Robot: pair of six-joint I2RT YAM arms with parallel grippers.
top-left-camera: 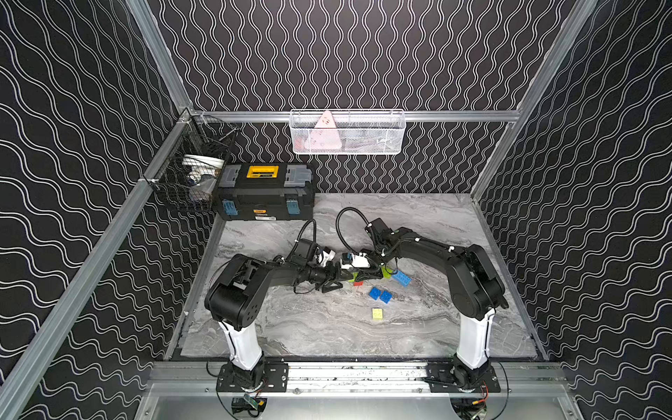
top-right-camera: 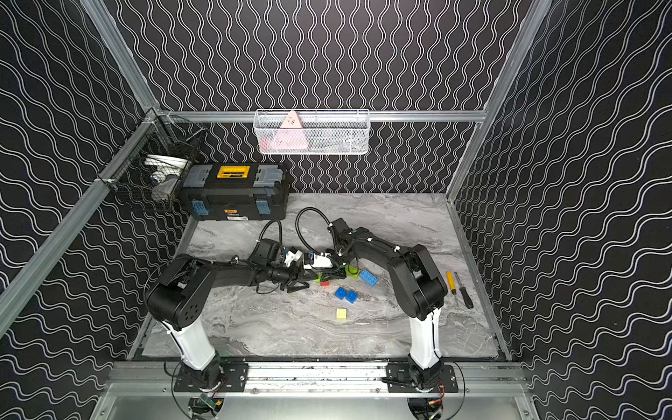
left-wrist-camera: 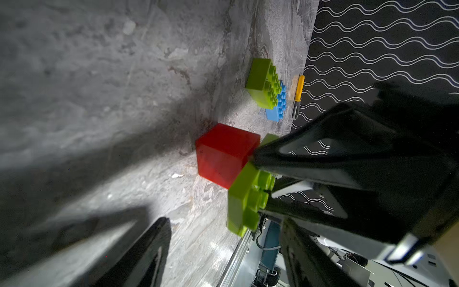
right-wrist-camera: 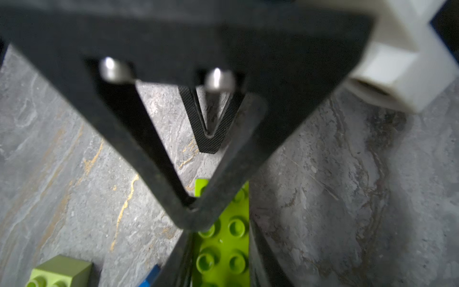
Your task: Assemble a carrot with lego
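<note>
My right gripper is shut on a lime brick (right-wrist-camera: 236, 229) with studs, held lengthwise beneath its camera. In the left wrist view that brick (left-wrist-camera: 241, 201) is on top of a red block (left-wrist-camera: 221, 152), in front of my left gripper, whose fingers are apart with nothing between them. Another green brick (left-wrist-camera: 260, 81) and a light blue brick (top-right-camera: 367, 276) lie on the table beyond. Two dark blue bricks (top-left-camera: 380, 294) and a pale yellow-green brick (top-left-camera: 377, 313) lie nearer the front.
A black toolbox (top-left-camera: 266, 199) stands at the back left. Screwdrivers (top-right-camera: 462, 290) lie at the right edge of the table (top-right-camera: 392, 336). The back right and front of the table are mostly clear.
</note>
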